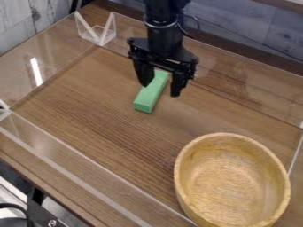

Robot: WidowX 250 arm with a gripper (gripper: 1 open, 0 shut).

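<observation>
The black arm reaches down from the top centre of the camera view to the gripper (160, 76), which stands open over the upper part of a green block (149, 96). The block lies at a slant on the wooden table (83, 133). Its upper end is partly behind the gripper, so whether the fingers touch it cannot be told.
A large yellow bowl (232, 208) fills the lower right. Clear plastic pieces stand at the upper left and left edge. A black cable lies at the bottom left corner. The middle and left of the table are largely bare.
</observation>
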